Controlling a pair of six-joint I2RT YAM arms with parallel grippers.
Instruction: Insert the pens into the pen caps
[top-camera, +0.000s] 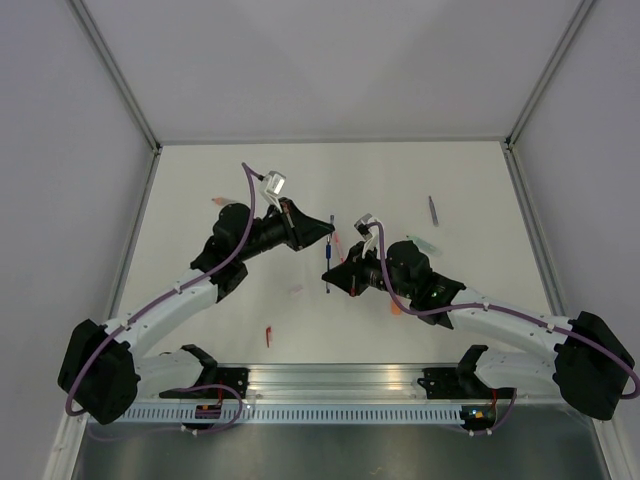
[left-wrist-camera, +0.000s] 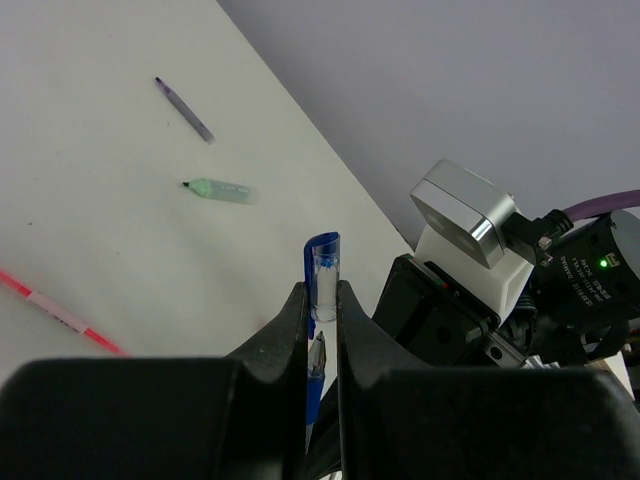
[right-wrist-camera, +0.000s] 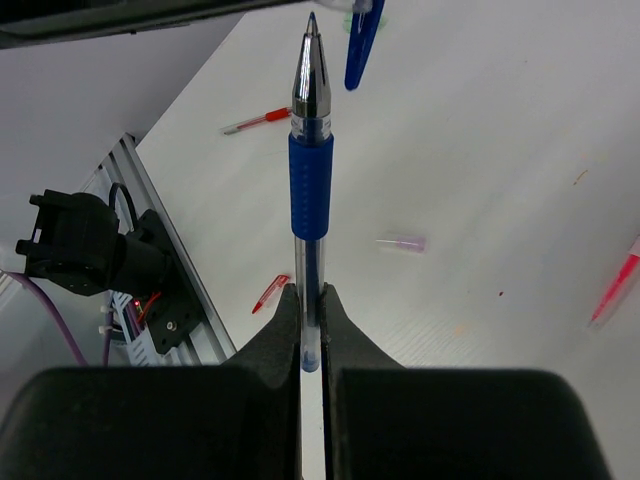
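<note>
A blue pen (right-wrist-camera: 310, 185) stands upright in my right gripper, which is shut on its clear lower barrel, tip pointing up. Just above it my left gripper is shut on a clear pen cap with a blue clip (left-wrist-camera: 322, 260). In the right wrist view the pen tip sits beside the cap's blue clip (right-wrist-camera: 362, 45), slightly apart in that view; whether the tip lines up under the cap's opening I cannot tell. In the top view both grippers meet near the middle of the table.
On the white table (top-camera: 200, 280) lie a grey-purple pen (left-wrist-camera: 185, 110), a green marker (left-wrist-camera: 220, 190), a red pen (left-wrist-camera: 60, 312), a small red cap (right-wrist-camera: 270, 290), a clear piece (right-wrist-camera: 400, 243) and several other loose pieces. The table's front left is mostly clear.
</note>
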